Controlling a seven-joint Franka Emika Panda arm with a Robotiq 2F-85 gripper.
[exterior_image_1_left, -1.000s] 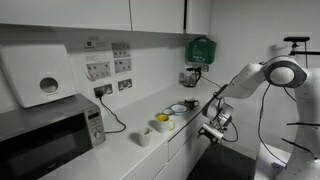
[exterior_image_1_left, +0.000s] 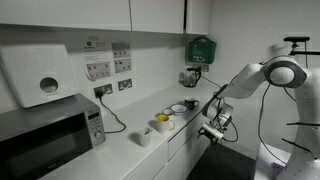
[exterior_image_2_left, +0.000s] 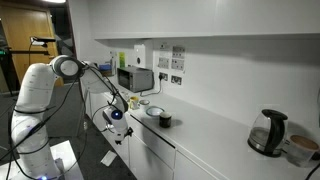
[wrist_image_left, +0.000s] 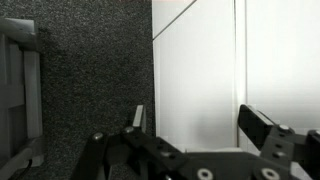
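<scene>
My gripper is open, its two fingers standing wide apart in the wrist view with no object held between them. Behind the gap is a white cabinet front (wrist_image_left: 194, 85), with a narrow upright seam close to the right finger (wrist_image_left: 256, 126). Whether that finger touches the cabinet cannot be told. In the first exterior view the gripper (exterior_image_1_left: 211, 134) hangs low beside the cabinets, below the worktop. The second exterior view shows the gripper (exterior_image_2_left: 122, 136) against the white fronts too.
Above, the worktop (exterior_image_1_left: 85, 165) carries a microwave (exterior_image_1_left: 50, 135), mugs (exterior_image_1_left: 164, 124) and plates (exterior_image_1_left: 178, 108). A glass kettle (exterior_image_2_left: 267, 132) and a lidded container (exterior_image_2_left: 301, 150) stand farther along it. Dark floor (wrist_image_left: 95, 70) lies open beside the cabinets.
</scene>
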